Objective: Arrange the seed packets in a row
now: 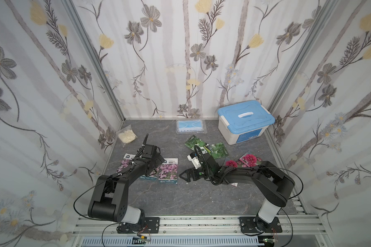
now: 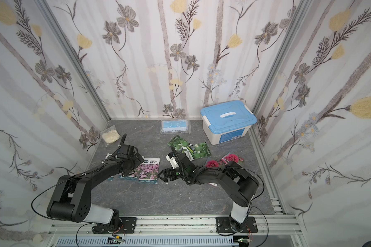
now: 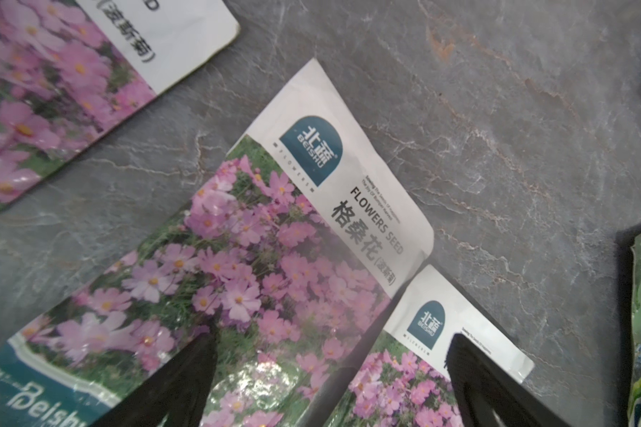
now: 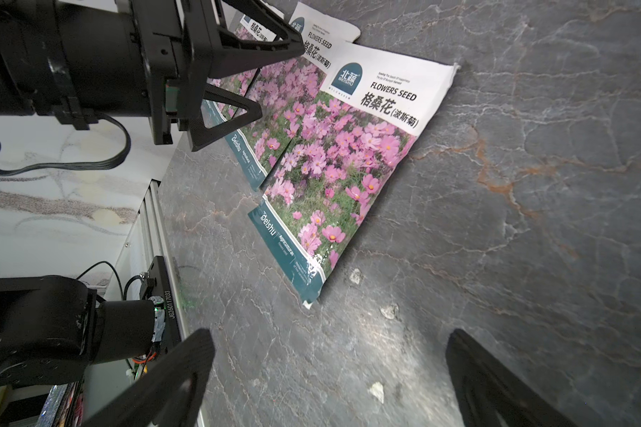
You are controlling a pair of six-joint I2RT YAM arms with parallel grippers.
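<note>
Three pink-flowered seed packets lie side by side at the left of the table: a left packet [image 3: 57, 92], a middle packet [image 3: 256, 263] and a right packet [image 4: 342, 156], the last two nearly touching. My left gripper is open above the middle and right packets, nothing between its fingers. To the right of the row, my right gripper stands open over bare table. Green seed packets [image 1: 217, 149] overlap in the middle toward the back. Red-flowered packets [image 1: 250, 159] lie at the right, partly hidden by the right arm.
A white box with a blue lid [image 1: 246, 117] stands at the back right. A clear case with blue contents [image 1: 190, 126] lies at the back middle, a bag of pale pieces [image 1: 127, 135] at the back left. The front middle table is clear.
</note>
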